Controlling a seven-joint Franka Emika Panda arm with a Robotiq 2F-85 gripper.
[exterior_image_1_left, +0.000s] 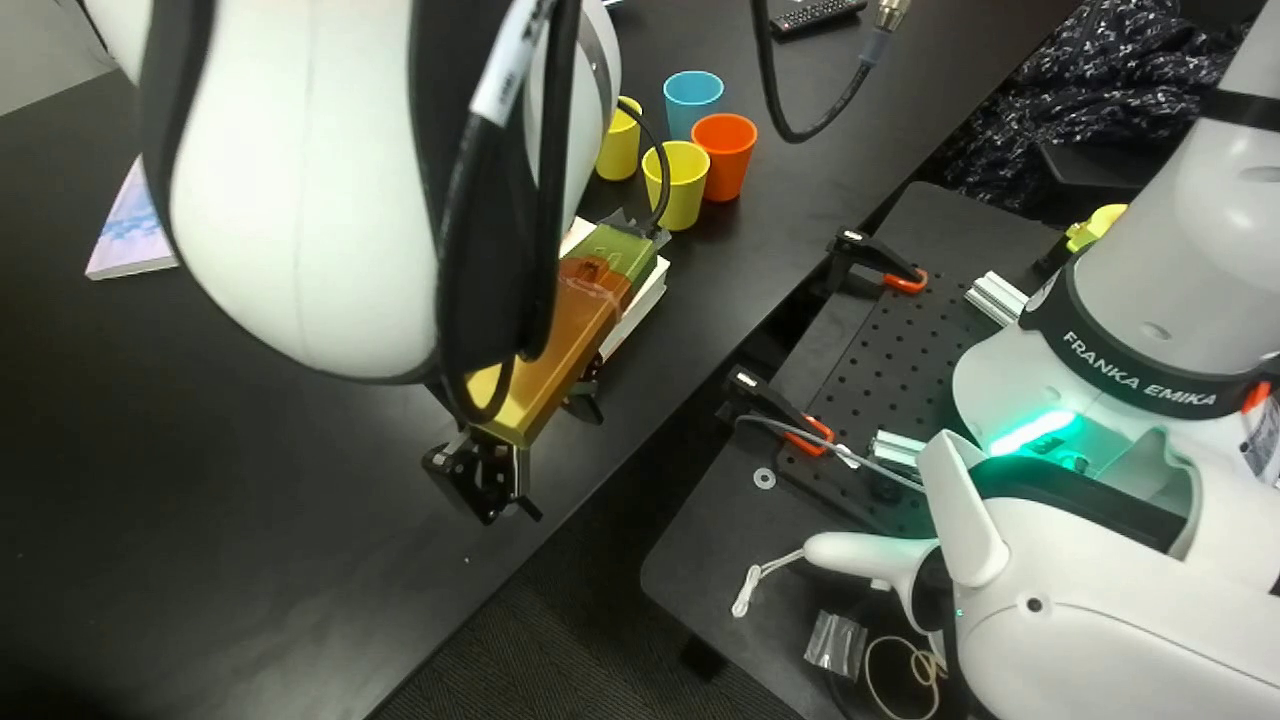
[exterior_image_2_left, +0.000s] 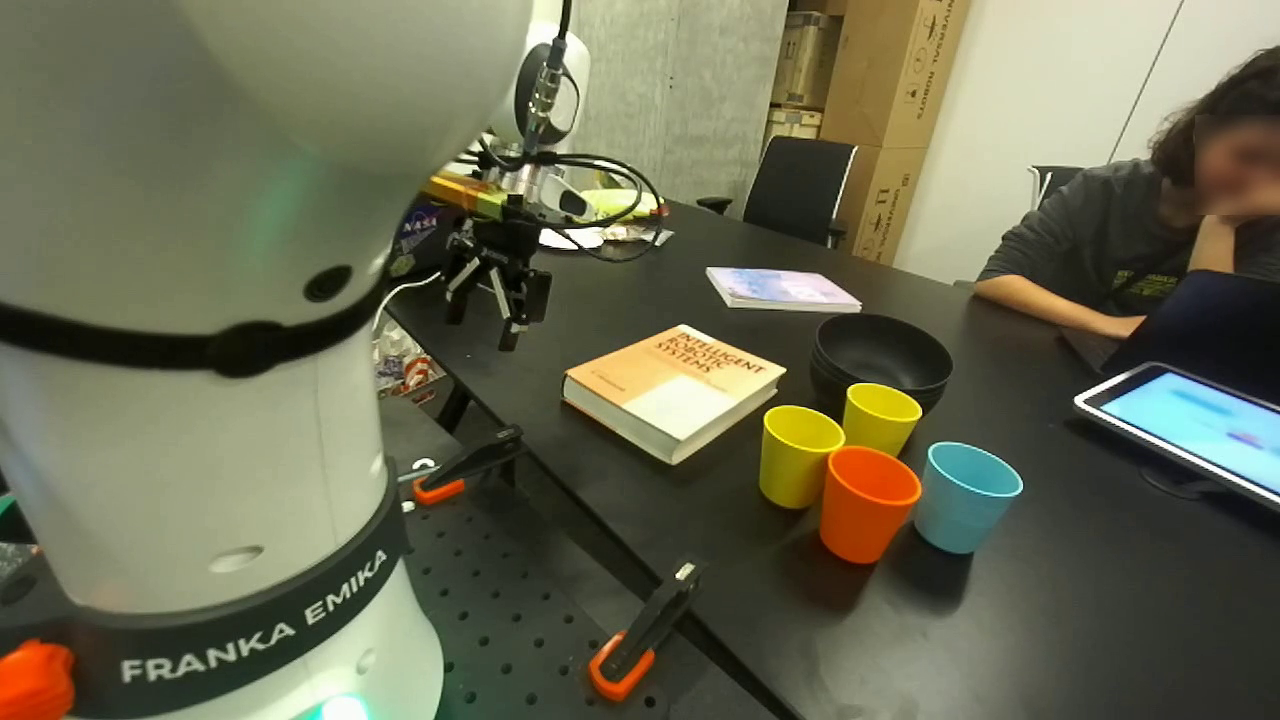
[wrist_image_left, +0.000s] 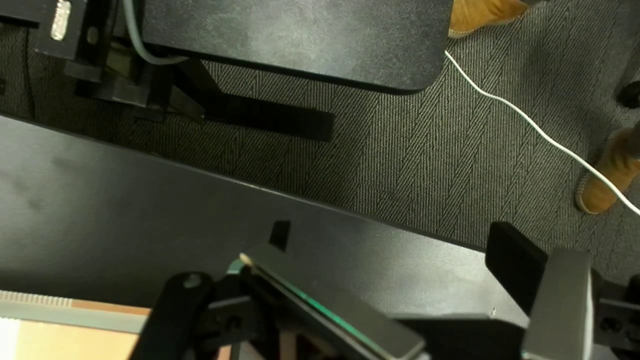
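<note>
My gripper (exterior_image_2_left: 488, 310) hangs over the dark table near its edge, fingers apart. In the wrist view a wide gap lies between the left finger and the right finger (wrist_image_left: 558, 300), with only bare table and floor seen through it. A thick orange and cream book (exterior_image_2_left: 674, 386) lies flat to one side of the gripper. Beyond the book stand two yellow cups (exterior_image_2_left: 794, 462), an orange cup (exterior_image_2_left: 866, 510) and a light blue cup (exterior_image_2_left: 963, 504), all upright and grouped closely. Black bowls (exterior_image_2_left: 882, 354), apparently stacked, sit behind the cups.
A pale pink-blue book (exterior_image_2_left: 782, 288) lies farther back. A tablet (exterior_image_2_left: 1200, 420) rests near a seated person (exterior_image_2_left: 1080, 228). Black clamps (exterior_image_1_left: 774, 408) sit along the robot's mounting table, across a gap from the main table's edge. Bare tabletop lies to the left of the gripper in exterior view 1, and the thick book lies to its right.
</note>
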